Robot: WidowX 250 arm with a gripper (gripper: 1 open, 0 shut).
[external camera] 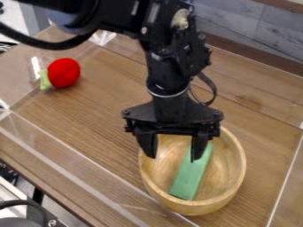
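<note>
The black gripper [173, 140] hangs over the upper part of a wooden bowl [228, 183], open, with its fingers pointing down at the bowl's interior. A long green block [190, 177] lies in the bowl below and to the right of the fingers, its upper end close to them. Whether the fingertips touch anything cannot be told.
A red ball-like object [64, 73] sits at the upper left, beside a small pale green and white item [39, 76]. The wooden table [83, 133] is mostly clear around the bowl. A raised ledge runs along the back right.
</note>
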